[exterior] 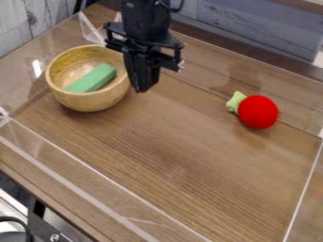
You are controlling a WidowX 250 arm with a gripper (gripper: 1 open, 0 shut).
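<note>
My gripper (143,77), black, hangs over the upper middle of the table, just right of a tan bowl (63,95), its fingers shut with nothing visible between them. The bowl holds a green elongated object (93,78). At the right lie a red ball-like object (259,112) and, touching its upper left, a small pale green piece (236,99).
The wooden table (177,180) is clear through the middle and front. Its edges show at the top right and along the left, with dark cabling at the lower left corner.
</note>
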